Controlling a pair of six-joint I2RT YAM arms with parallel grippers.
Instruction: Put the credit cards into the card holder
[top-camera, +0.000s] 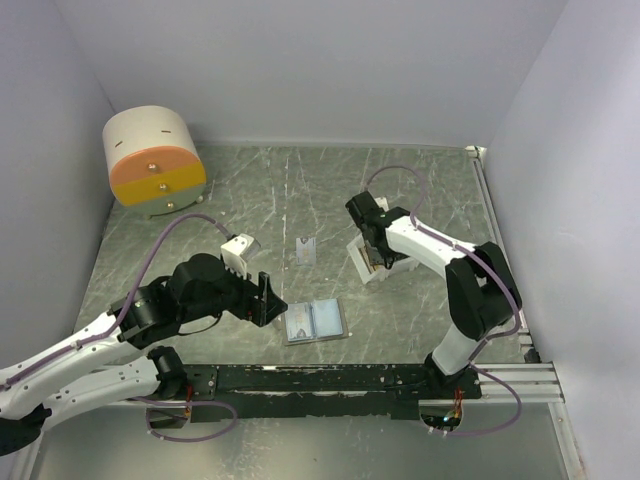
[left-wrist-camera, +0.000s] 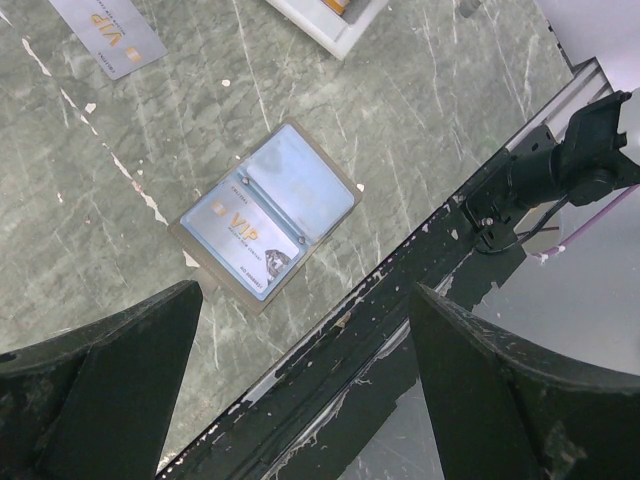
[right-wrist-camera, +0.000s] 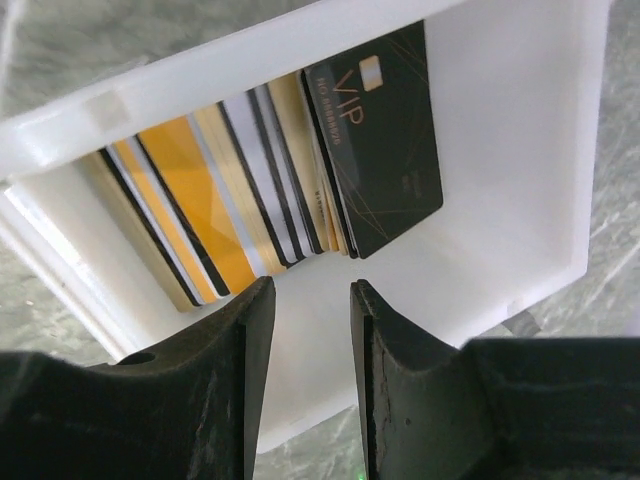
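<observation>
An open card holder (top-camera: 313, 321) lies near the front edge, a VIP card (left-wrist-camera: 236, 230) in its left side. A loose silver card (top-camera: 306, 250) lies behind it. My left gripper hangs open left of the holder, empty. My right gripper is over a white tray (right-wrist-camera: 505, 150) of striped cards (right-wrist-camera: 205, 200) and black VIP cards (right-wrist-camera: 370, 140); its fingertips are a short way apart, with nothing visible between them.
A small drawer cabinet (top-camera: 155, 160) stands at the back left. The marble table (top-camera: 260, 180) is clear at the back centre.
</observation>
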